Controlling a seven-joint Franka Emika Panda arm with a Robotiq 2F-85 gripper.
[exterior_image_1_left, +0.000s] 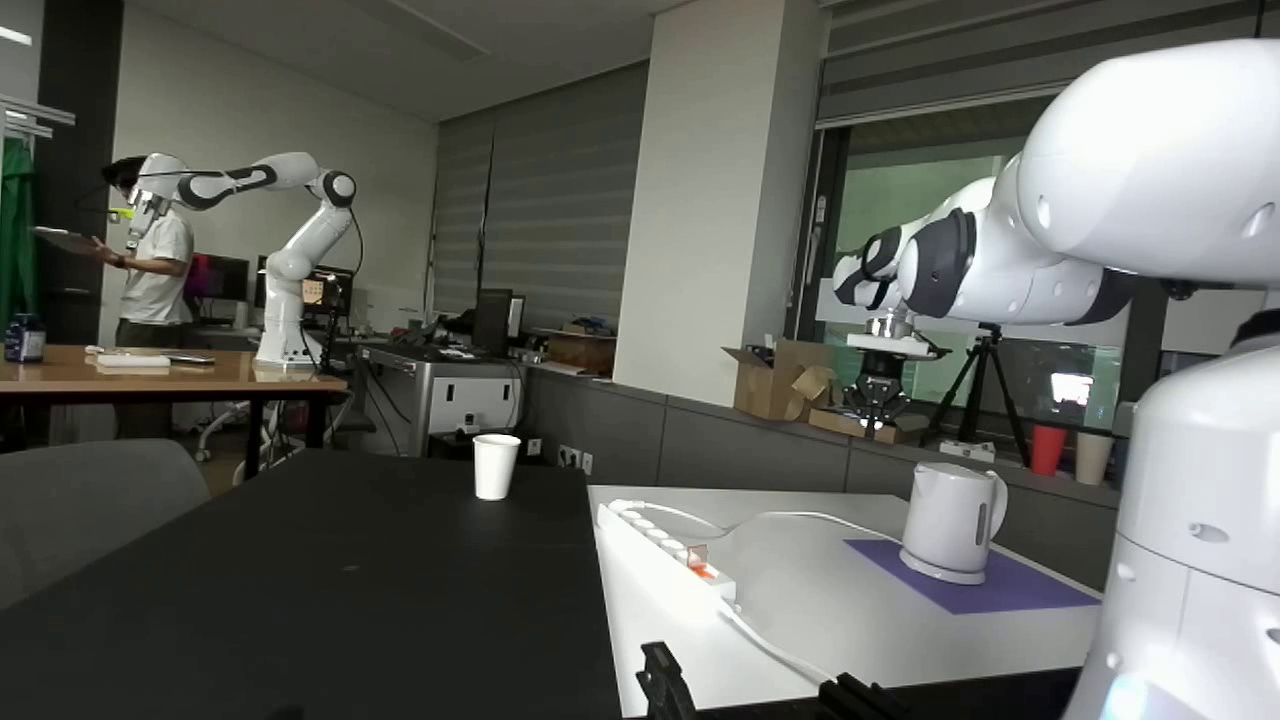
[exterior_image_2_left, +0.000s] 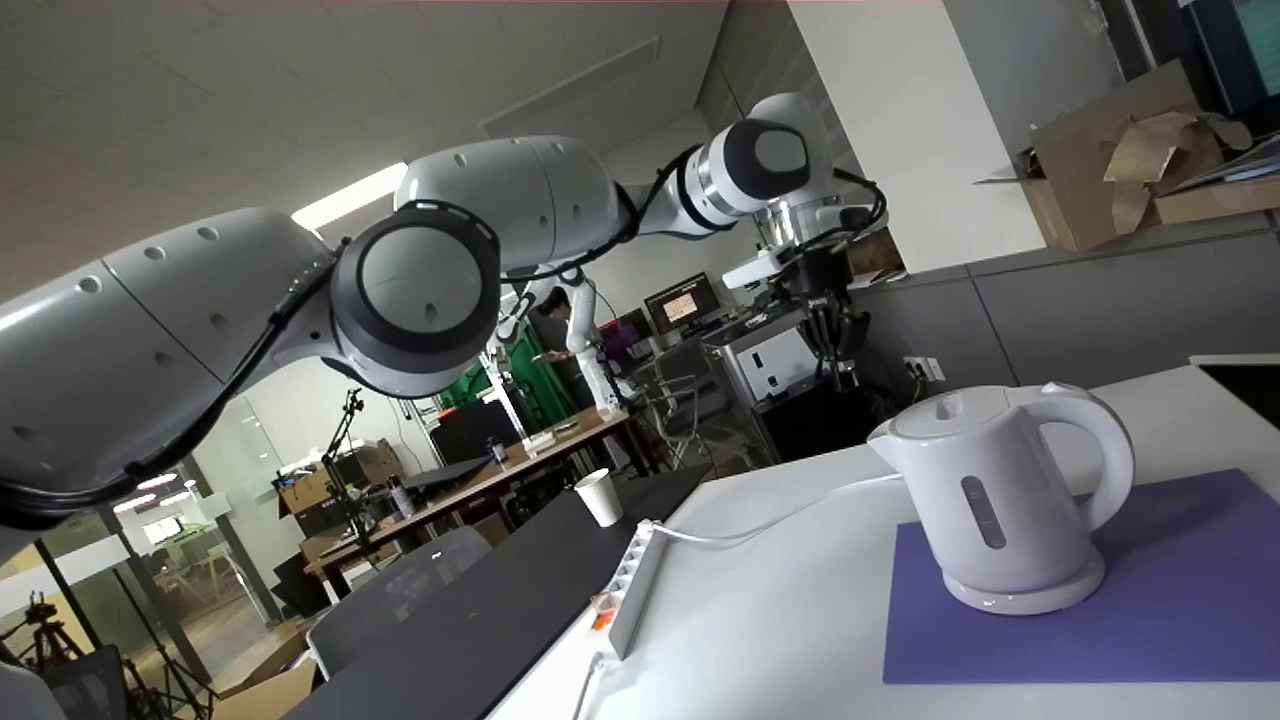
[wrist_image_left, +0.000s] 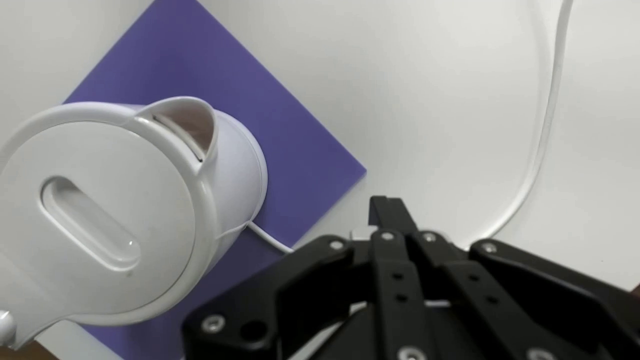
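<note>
A white electric kettle (exterior_image_2_left: 1002, 504) stands upright on a purple mat (exterior_image_2_left: 960, 648) on the white table. Seen from above in the wrist view, the kettle (wrist_image_left: 96, 204) is at the left with its lid closed and its spout toward the upper right. My gripper is shut, and nothing shows between its fingers. It hangs above the table, clear of the kettle, as the gripper (exterior_image_1_left: 873, 422) in exterior view 1 also shows.
A white power strip (exterior_image_1_left: 672, 550) lies along the white table's edge, its cable running to the kettle. A white paper cup (exterior_image_1_left: 494, 466) stands on the black table (exterior_image_1_left: 360, 576), which is otherwise bare. Several white sockets show on the strip.
</note>
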